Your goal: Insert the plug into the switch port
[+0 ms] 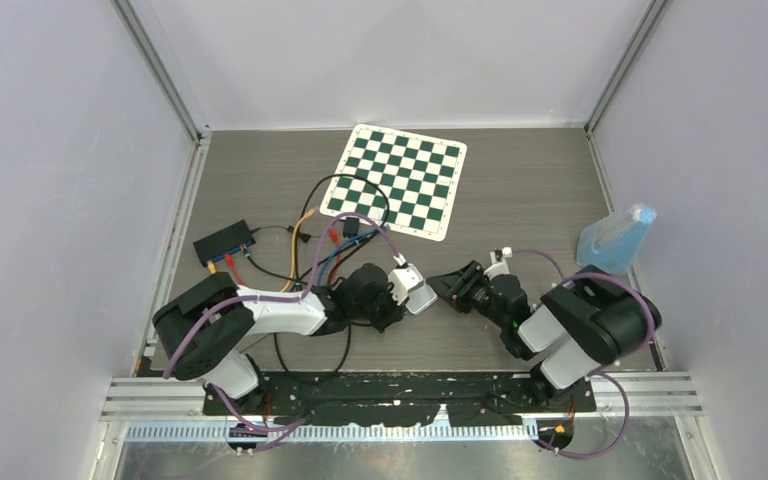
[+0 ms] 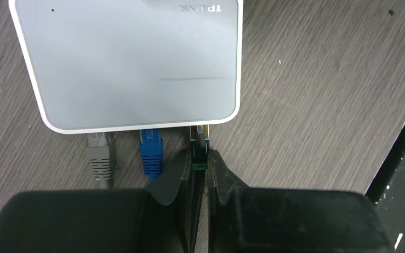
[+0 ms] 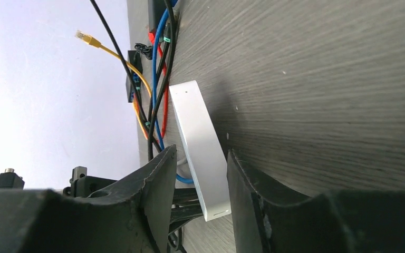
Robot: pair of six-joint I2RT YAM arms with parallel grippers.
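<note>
The white switch [image 2: 132,63] lies flat in the left wrist view, a grey plug [image 2: 101,161] and a blue plug [image 2: 151,155] at its near edge. To their right, my left gripper is shut on the black plug [image 2: 200,145]. That plug lines up with the switch edge, and its front end goes out of sight beneath the rim; how deep it sits cannot be told. In the right wrist view the white switch [image 3: 203,137] shows edge-on between the parted fingers of my right gripper, which stands open at its end.
Several cables [image 1: 332,250] loop across the table left of the switch. A black box [image 1: 224,242] sits at far left, a checkered board [image 1: 395,180] behind. A bluish container [image 1: 615,238] stands at right. Table to the right of the board is otherwise clear.
</note>
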